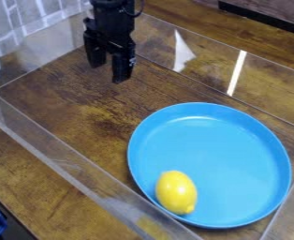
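My black gripper (109, 61) hangs upright at the top centre-left, over the back of the wooden floor of a clear-walled enclosure. Its fingers stand open, and I see nothing held between them. A yellow lemon-like object (176, 191) lies on the lower left part of a large blue plate (222, 150), well away from the gripper at the front right.
Clear walls (56, 161) run along the front left and round the back. Bare wood (68, 112) fills the left and middle of the enclosure. A blue object (0, 228) shows at the bottom-left corner, outside the wall.
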